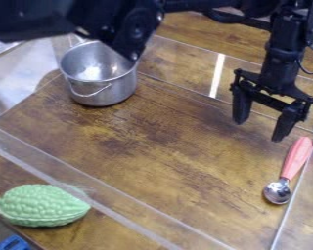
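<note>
My black gripper [261, 115] hangs at the right of the table, fingers apart and empty, above and left of a spoon [289, 171] with a red handle and a round metal head. A silver pot [99, 76] with a wire handle stands at the upper left. A pale green bitter melon [40, 204] lies at the lower left.
The wooden table [146, 166] is clear through the middle. Clear strips or edges run along its sides. A small blue object [8, 243] sits at the bottom left corner. The dark arm crosses the top of the view.
</note>
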